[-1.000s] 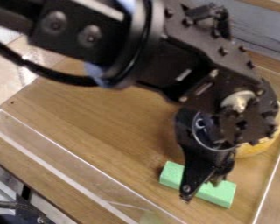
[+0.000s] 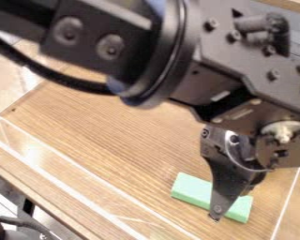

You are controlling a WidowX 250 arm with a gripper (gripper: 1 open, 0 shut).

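A green rectangular block (image 2: 193, 191) lies flat on the wooden table (image 2: 102, 141) in the lower middle of the view. My dark gripper (image 2: 219, 208) points down over the block, its tip in front of the block's middle and covering part of it. The gripper looks shut, and nothing shows held in it; whether it touches the block I cannot tell. The large arm housing fills the top and right of the view.
Pale lines or clear edges run along the table's left and right sides. The wood left of the block is clear. A black cable hangs at the upper left, and metal framework shows at the lower left.
The arm housing has shifted and now fills more of the right side, hiding the yellow object seen earlier. The gripper tip has moved slightly right and down over the block.
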